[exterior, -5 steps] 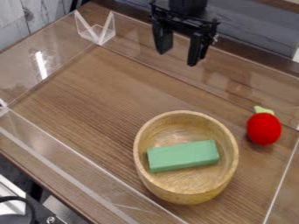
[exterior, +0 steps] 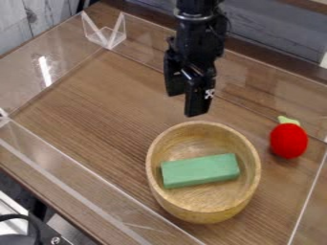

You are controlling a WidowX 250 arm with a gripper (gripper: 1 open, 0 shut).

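Observation:
The black gripper (exterior: 189,98) hangs open over the wooden table, above and behind a round tan bowl (exterior: 205,209); nothing shows between its fingers. Inside the bowl lies a green rectangular block (exterior: 200,169). To the bowl's upper right, a red tomato-like object (exterior: 288,141) with a pale green top rests on the table.
A clear or white wire-like holder (exterior: 107,31) stands at the back left near the table's edge. The left and middle of the wooden table (exterior: 83,105) are bare. A dark cable lies at the bottom left corner.
The gripper has come forward from the back of the table toward the bowl and turned, its fingers now pointing down closer to the bowl. The objects on the table have not moved.

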